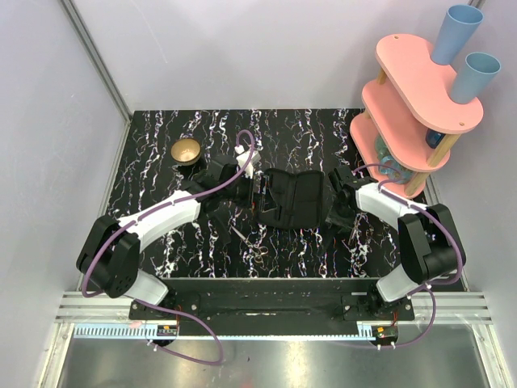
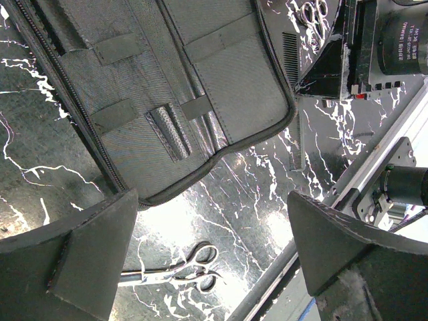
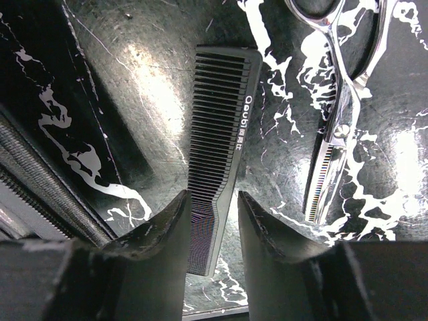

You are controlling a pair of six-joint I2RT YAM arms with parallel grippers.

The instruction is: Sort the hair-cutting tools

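A black zip case (image 1: 292,200) lies unfolded mid-table; in the left wrist view its lining (image 2: 234,80) has pockets and loops. Over its left side, my left gripper (image 1: 257,192) is open and empty, fingers spread wide in its own view. The black comb (image 3: 217,120) lies to the right of the case, and my right gripper is shut on it, one finger at each long edge. Beside it are thinning scissors (image 3: 338,134). Another pair of silver scissors (image 2: 177,271) lies in front of the case, below the left gripper.
A brass-coloured bowl (image 1: 186,151) stands at the back left. At the right rises a pink tiered shelf (image 1: 420,73) with blue cups (image 1: 475,77) on top. A dark slim object (image 1: 220,226) lies left of the scissors. Behind the case the table is clear.
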